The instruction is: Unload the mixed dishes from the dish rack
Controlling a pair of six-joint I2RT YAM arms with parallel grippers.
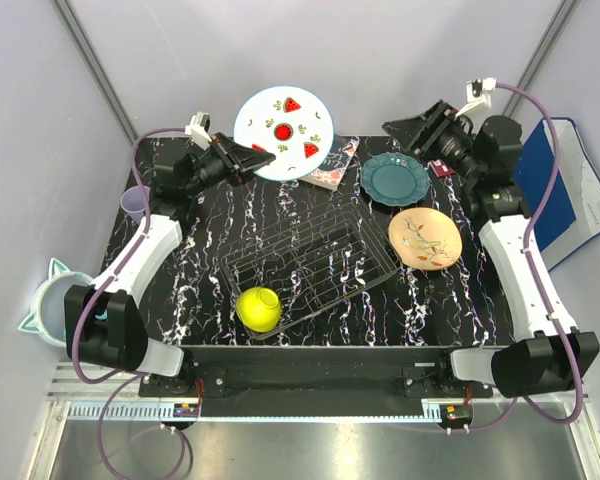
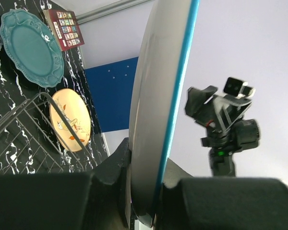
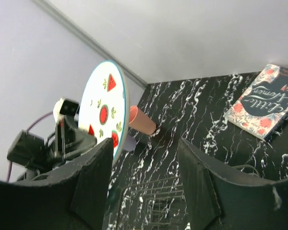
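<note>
My left gripper (image 1: pixel 252 164) is shut on a white watermelon-patterned plate (image 1: pixel 284 125), held up on edge above the counter; in the left wrist view the plate (image 2: pixel 158 96) runs up between the fingers. The wire dish rack (image 1: pixel 310 262) stands below, with a yellow-green bowl (image 1: pixel 259 308) at its front left. My right gripper (image 1: pixel 416 128) hangs over the back right with fingers apart and empty; the right wrist view shows both fingertips. A teal plate (image 1: pixel 394 181) and a peach plate (image 1: pixel 425 238) lie flat right of the rack.
A printed book (image 1: pixel 332 165) lies at the back centre. A purple cup (image 1: pixel 134 203) stands at the left, a salmon cup (image 3: pixel 142 122) near it. A blue board (image 1: pixel 545 195) leans at the right wall. The counter's front right is clear.
</note>
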